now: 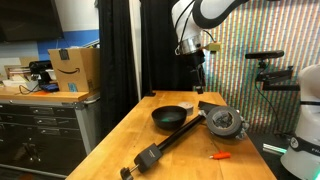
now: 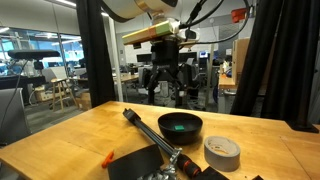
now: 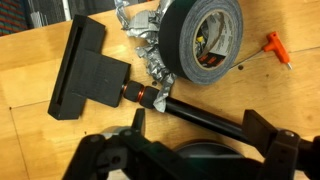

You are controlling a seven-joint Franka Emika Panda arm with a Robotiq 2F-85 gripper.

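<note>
My gripper is open, its two black fingers set wide apart with nothing between them. It hangs above the table, as the second exterior view shows (image 2: 166,95). Beneath it in the wrist view runs a black bar tool (image 3: 205,117) with a flat rectangular head. A black bowl (image 1: 172,118) sits beside the bar; green shows inside it in the second exterior view. At the top of the wrist view is a large dark tape roll (image 3: 207,40), with crumpled silver tape (image 3: 148,40) beside it. A small orange-red tool (image 3: 277,48) lies to its right.
A pale tape roll (image 2: 222,152) lies near the bowl in the second exterior view. The wooden table (image 1: 120,140) has clear room on its left side in the first exterior view. A cardboard box (image 1: 75,69) stands on a separate cabinet behind.
</note>
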